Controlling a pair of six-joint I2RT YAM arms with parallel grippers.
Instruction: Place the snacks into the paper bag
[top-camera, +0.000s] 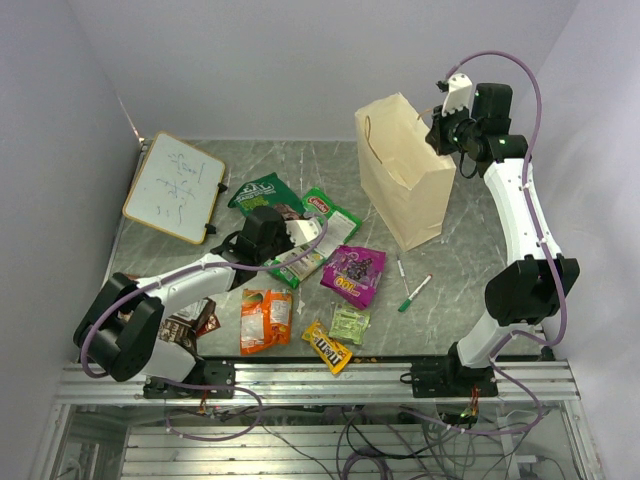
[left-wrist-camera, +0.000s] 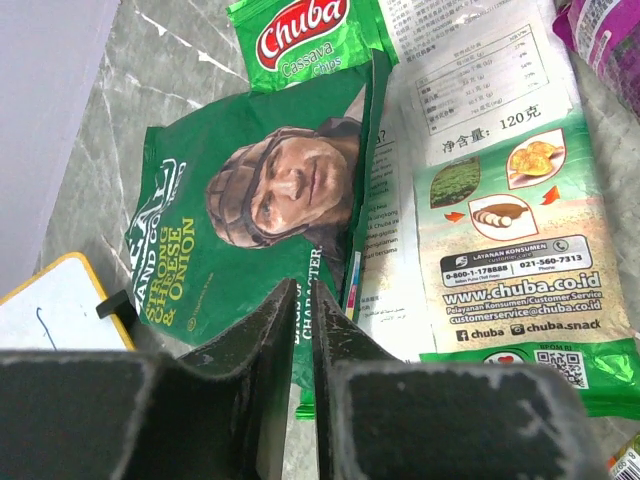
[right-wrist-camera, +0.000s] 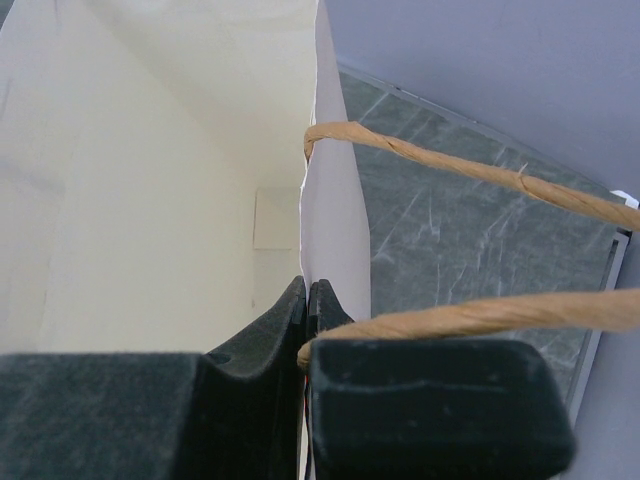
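In the top view, the tan paper bag (top-camera: 408, 195) stands open at the back right. My right gripper (top-camera: 434, 138) is shut on its rim; the right wrist view shows the bag wall (right-wrist-camera: 335, 215) running between the fingertips. My left gripper is nearly shut, empty, above the dark green snack bag with a man's face (left-wrist-camera: 240, 215), which partly covers a green-and-white Chuba pack (left-wrist-camera: 510, 230). On the table lie a purple pack (top-camera: 353, 275), orange packs (top-camera: 266, 320), a small light-green pack (top-camera: 349, 324) and a yellow pack (top-camera: 327, 347).
A small whiteboard (top-camera: 175, 187) lies at the left. Brown packs (top-camera: 185, 325) sit partly under the left arm. Two pens, one a green marker (top-camera: 415, 293), lie in front of the paper bag. Bare table shows between the whiteboard and the paper bag at the back.
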